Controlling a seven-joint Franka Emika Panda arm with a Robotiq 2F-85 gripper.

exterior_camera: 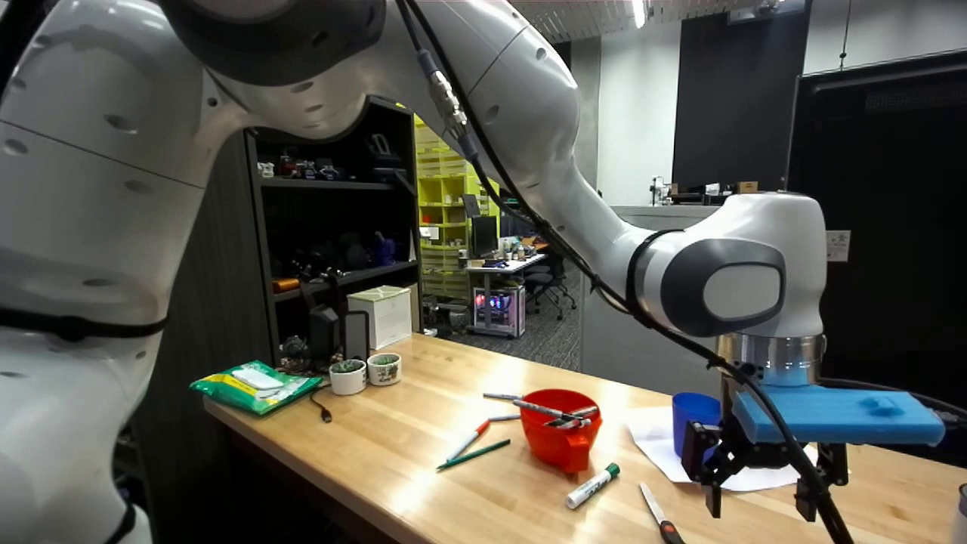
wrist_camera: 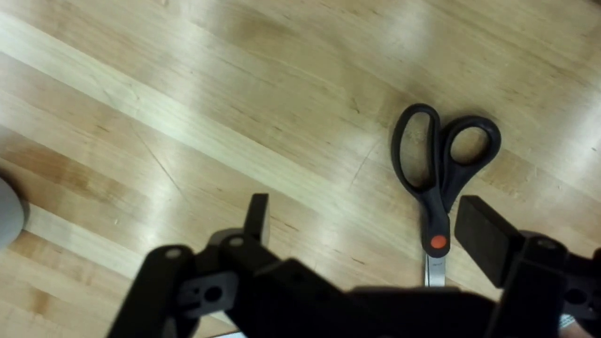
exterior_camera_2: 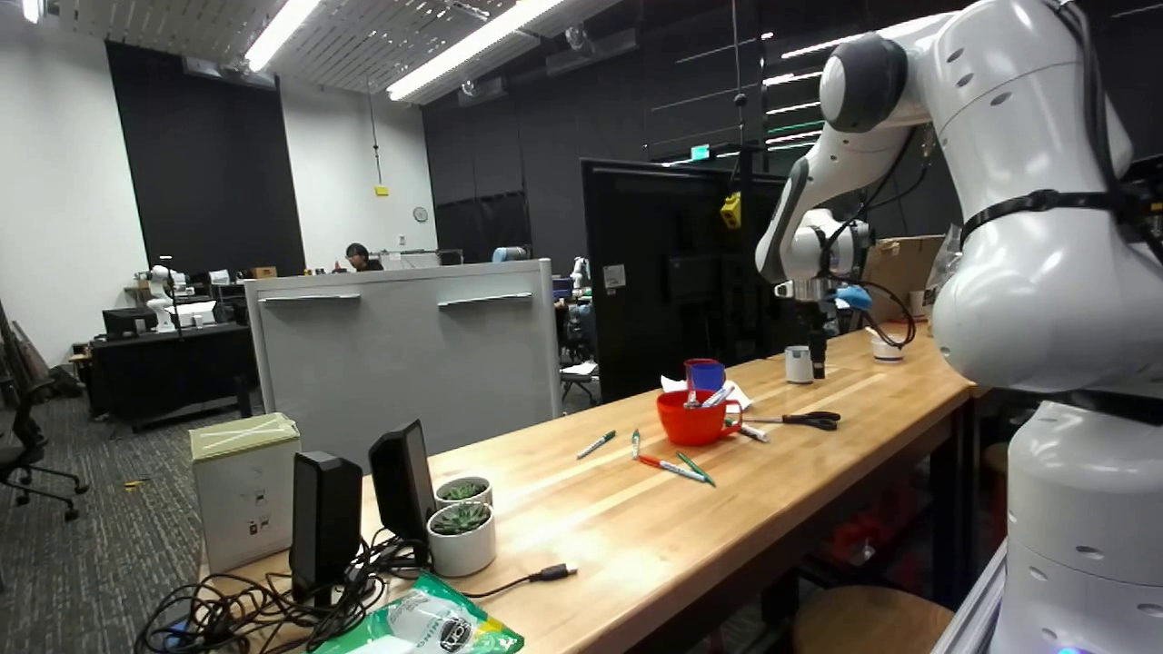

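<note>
My gripper [exterior_camera: 759, 506] hangs low over the right part of the table, its fingers wide apart with nothing between them. In the wrist view the open gripper frames bare wood, and black-handled scissors [wrist_camera: 438, 214] lie just left of the right finger. Their blades run down behind the gripper body. The blue cup [exterior_camera: 690, 418] stands on white paper [exterior_camera: 654, 440] behind the gripper; the red cup [exterior_camera_2: 695, 361] is beside it, hidden in exterior view 1. A red mug [exterior_camera: 554, 444] holds several markers.
A white cup [exterior_camera_2: 799, 366] stands near the gripper. Loose pens and markers, one a green-capped marker [exterior_camera: 591, 488], lie around the mug. Two potted plants [exterior_camera: 348, 377], a green packet [exterior_camera: 258, 388] and speakers occupy the other end. Bare table lies between.
</note>
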